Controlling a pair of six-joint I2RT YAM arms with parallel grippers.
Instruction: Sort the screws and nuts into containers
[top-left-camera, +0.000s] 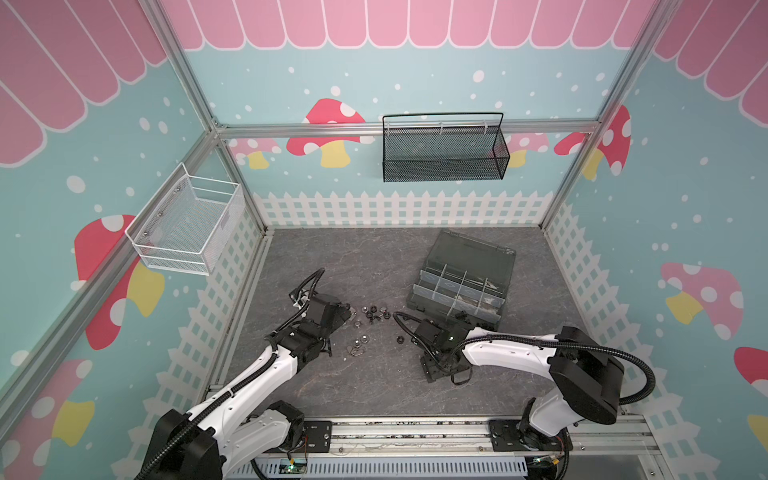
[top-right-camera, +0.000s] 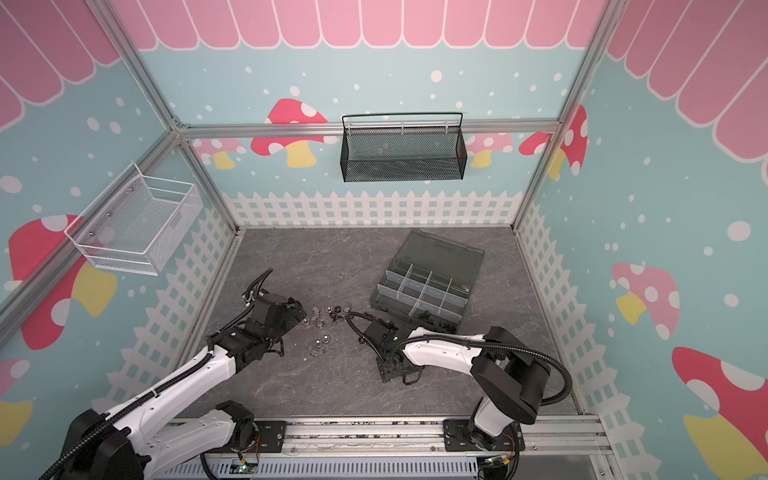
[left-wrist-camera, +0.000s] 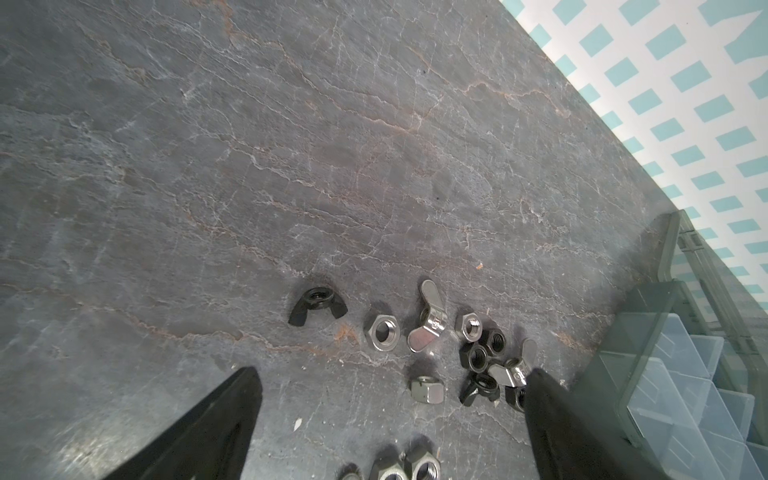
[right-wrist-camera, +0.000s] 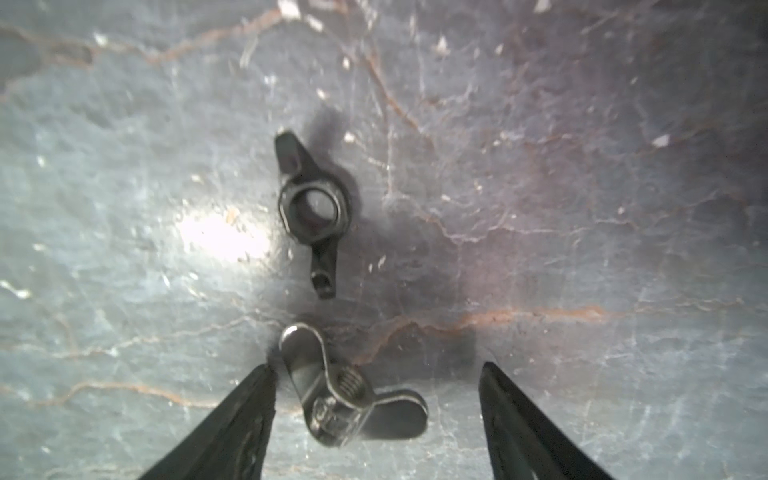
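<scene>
In the right wrist view a silver wing nut (right-wrist-camera: 340, 404) lies on the table between the parted fingers of my right gripper, close to the left one and not gripped. Above it in that view lies a black wing nut (right-wrist-camera: 334, 200). My left gripper is open over the table, nothing held. Ahead of its fingers lie another black wing nut (left-wrist-camera: 318, 301), a silver hex nut (left-wrist-camera: 373, 334), a silver wing nut (left-wrist-camera: 430, 318) and a cluster of dark nuts (left-wrist-camera: 473, 357). The compartment box (top-left-camera: 472, 268) stands lid open, right of the loose nuts.
A black wire basket (top-left-camera: 445, 156) hangs on the back wall and a white one (top-left-camera: 188, 224) on the left wall. The right forearm passes in front of the box. The back left of the table is bare.
</scene>
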